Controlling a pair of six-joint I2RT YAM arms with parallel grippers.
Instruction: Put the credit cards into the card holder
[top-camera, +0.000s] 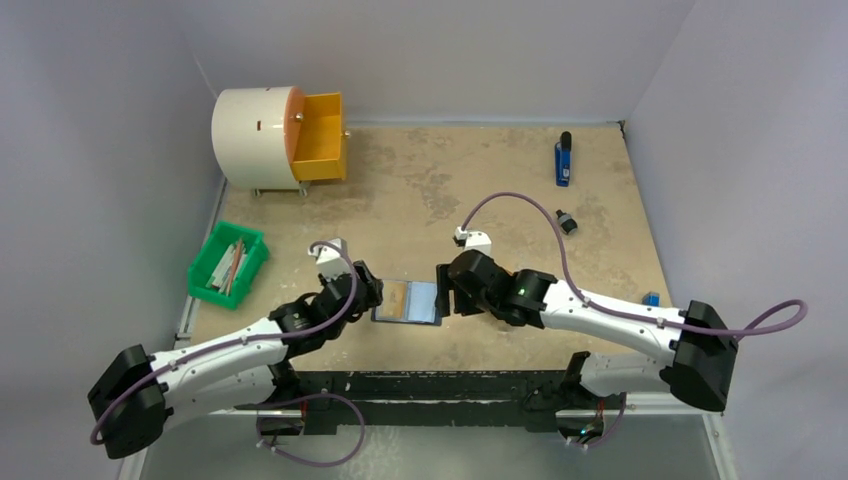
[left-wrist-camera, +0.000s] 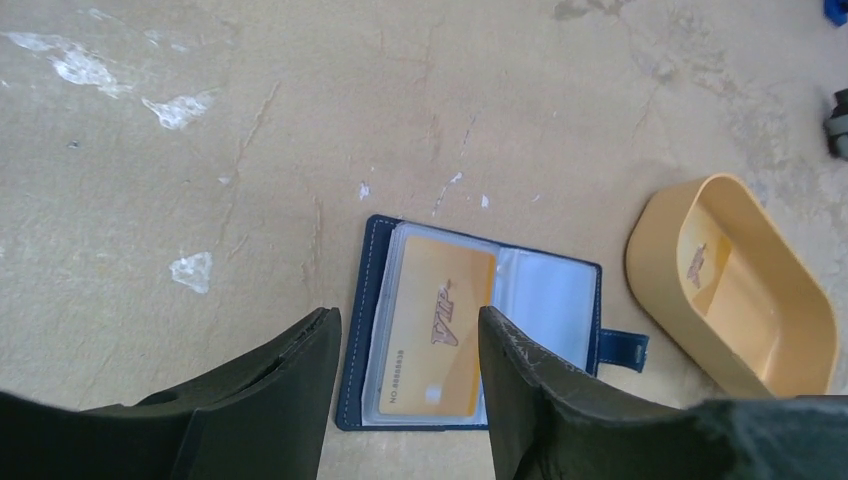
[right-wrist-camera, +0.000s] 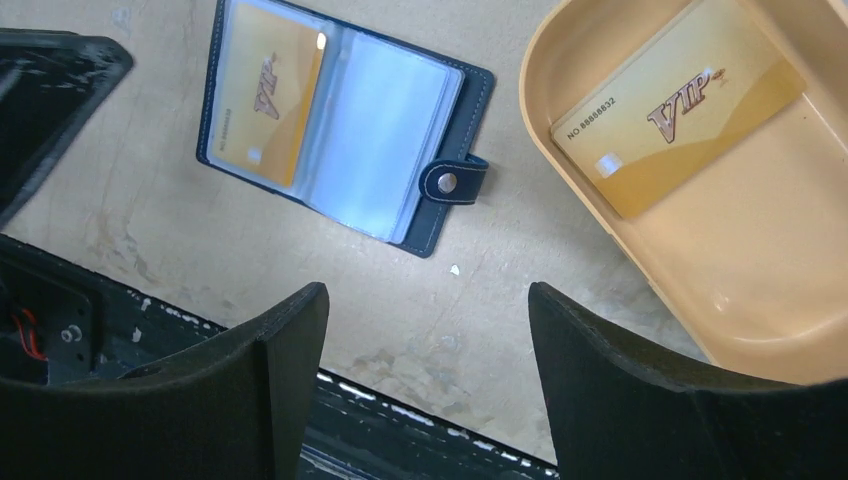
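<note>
The dark blue card holder (right-wrist-camera: 465, 110) lies spread flat on the table, with clear sleeves on both halves. A gold VIP card (left-wrist-camera: 437, 320) sits inside its left sleeve; the right sleeve (right-wrist-camera: 385, 130) looks bare, pale blue. Another gold VIP card (right-wrist-camera: 680, 105) rests in the tan tray (left-wrist-camera: 660, 250) to the right of the holder. Over the holder's left half, my left gripper is open with nothing between its fingers. My right gripper is open and empty above bare table between holder and tray; in the top view its arm covers the tray.
A green basket (top-camera: 255, 258) with several items stands at the left. Behind it is a white drum with an open yellow drawer (top-camera: 320, 135). A blue stapler-like object (top-camera: 563, 165) and a small dark item (top-camera: 567, 222) lie at the right. The table's middle back is clear.
</note>
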